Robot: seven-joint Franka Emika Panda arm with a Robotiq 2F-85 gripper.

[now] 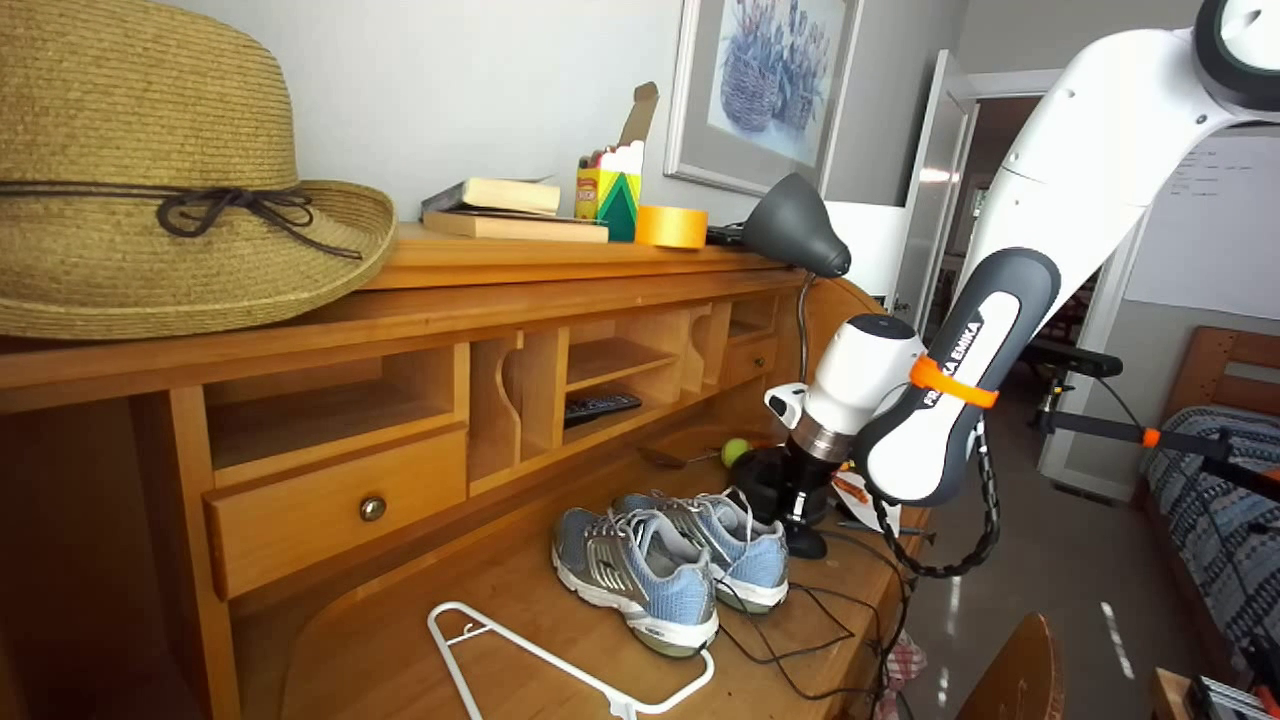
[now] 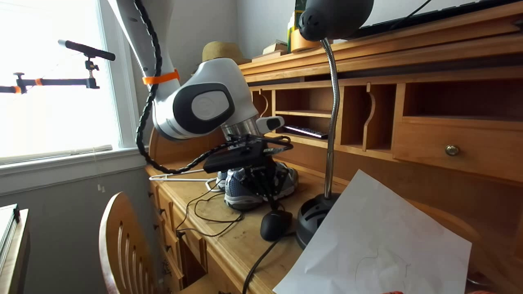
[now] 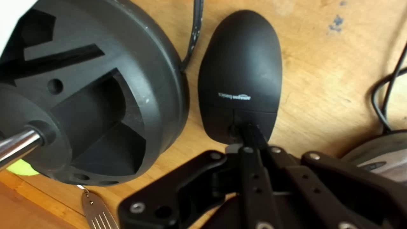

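A black computer mouse (image 3: 241, 65) lies on the wooden desk, close beside the round lamp base (image 3: 152, 76). My gripper is shut, its fingertips over the button end of the mouse, and nothing shows between them. In exterior view 2 the gripper (image 2: 273, 205) points down at the mouse (image 2: 275, 226), seemingly touching or just above it; which of the two I cannot tell. From the other side, the mouse (image 1: 806, 542) appears beneath the gripper (image 1: 794, 516), behind the shoes.
Blue-grey running shoes (image 1: 648, 588) and a white hanger (image 1: 540, 652) lie nearby. The lamp's metal neck (image 2: 333, 117) rises close to the arm. White paper (image 2: 382, 240) leans by the lamp base. Loose cables (image 1: 798, 642) run along the desk's front edge.
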